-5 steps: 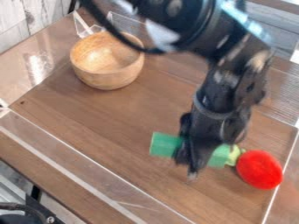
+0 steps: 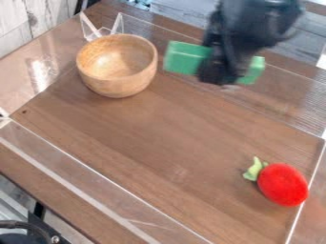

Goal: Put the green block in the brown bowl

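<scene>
The green block (image 2: 186, 59) is raised above the table, right of the brown bowl. Its two ends stick out either side of my dark gripper (image 2: 224, 72), which is shut on its middle. The gripper is blurred and covers the centre of the block. The round brown bowl (image 2: 117, 84) stands upright at the upper left of the table, and its inside looks empty.
A red strawberry-like toy (image 2: 281, 184) with a green stem lies at the lower right. Behind the bowl is a white wire-like thing (image 2: 102, 27). The middle and front of the wooden table (image 2: 152, 148) are clear.
My gripper has carried the green block upward in the view and away from beside the red toy, to a place near the bowl's right side. Bowl and red toy have not moved.
</scene>
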